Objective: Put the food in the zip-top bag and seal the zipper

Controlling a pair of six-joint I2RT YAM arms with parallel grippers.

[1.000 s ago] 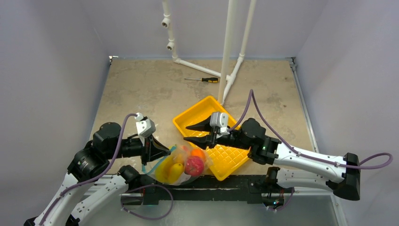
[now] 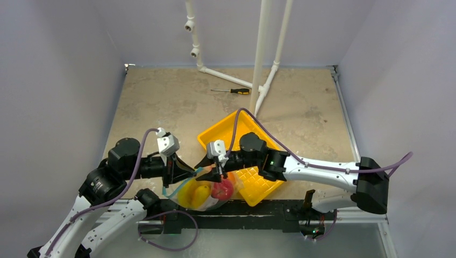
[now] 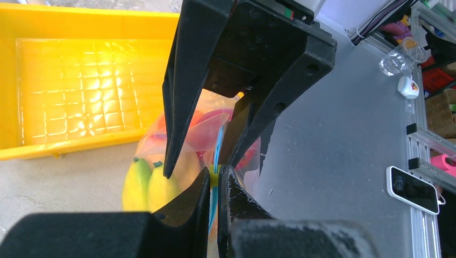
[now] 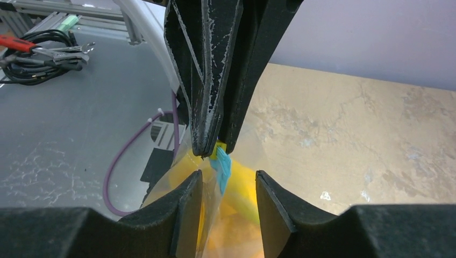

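A clear zip top bag [image 2: 171, 194] with yellow fruit [image 2: 200, 196], a red fruit [image 2: 222, 189] and something orange sits at the table's front edge. Along its mouth runs a blue zipper strip [image 4: 223, 171]. My left gripper is shut on the small yellow slider [image 3: 214, 176] of that strip. From the right, my right gripper reaches over the bag, its fingers [image 4: 185, 209] part open on either side of the blue strip just beside the slider. A gap still shows between the strip and each of those fingertips.
A yellow tray [image 2: 215, 128], empty where visible, stands behind and right of the bag, under the right arm. A screwdriver [image 2: 239, 91] lies farther back near white pipes [image 2: 231, 79]. The table's left and right sides are clear.
My right gripper has moved left, from above the tray to the zipper strip beside the left gripper, and its fingers have narrowed. The left arm and the bag look almost still.
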